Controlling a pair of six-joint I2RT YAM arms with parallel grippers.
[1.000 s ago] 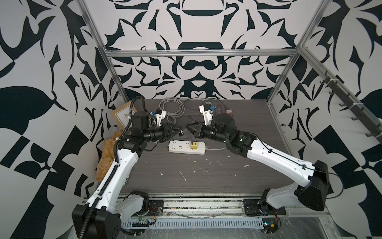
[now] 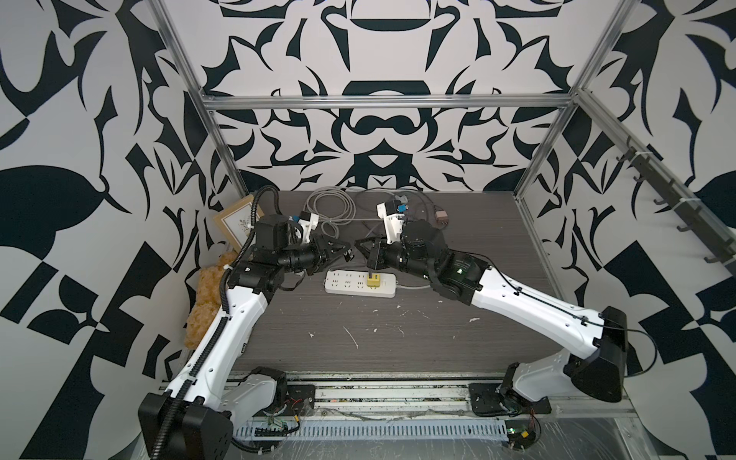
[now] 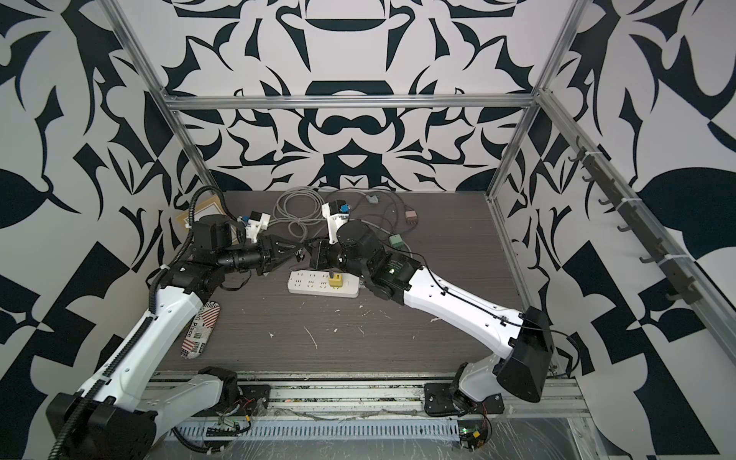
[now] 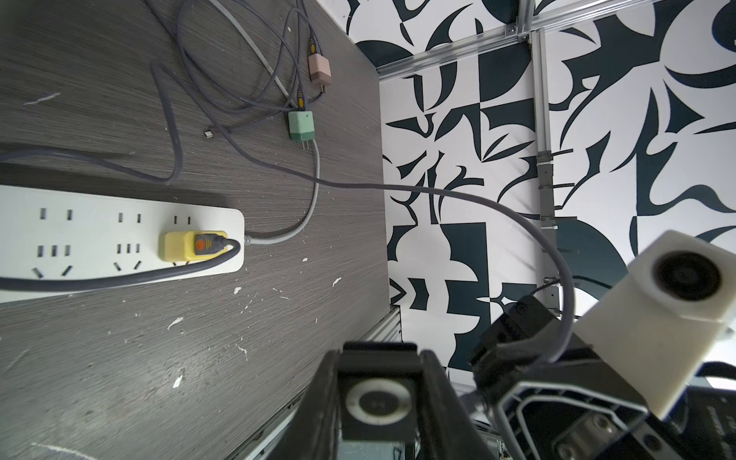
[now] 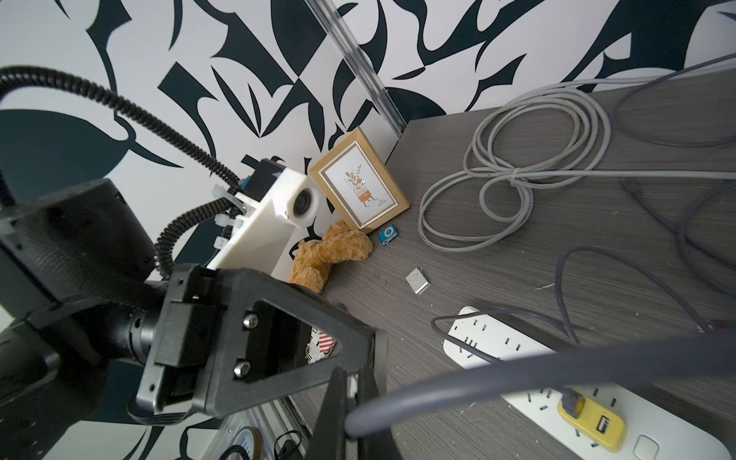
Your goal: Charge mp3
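My left gripper (image 2: 346, 251) is shut on a small dark mp3 player (image 4: 379, 404), whose pale control ring faces the left wrist camera. Opposite it, a small gap away, my right gripper is shut on the end of a grey charging cable (image 5: 490, 381). The connector tip is hidden from the right wrist camera by the cable and fingers. On the table below lies a white power strip (image 2: 341, 283). Into it is plugged a yellow USB charger (image 4: 178, 246), with a dark cable plugged into its side.
A blue player (image 5: 388, 234) and a silver player (image 5: 418, 280) lie near a picture frame (image 5: 360, 182) and a brown plush toy (image 5: 337, 245). Coiled grey cable (image 2: 331, 207) and pink and green plugs (image 4: 301, 125) lie toward the back. The front table is clear except for scraps and a red-and-white patterned item at the left.
The right gripper and forearm have shifted slightly left, nearer the left gripper. The left arm, strip and charger look unmoved.
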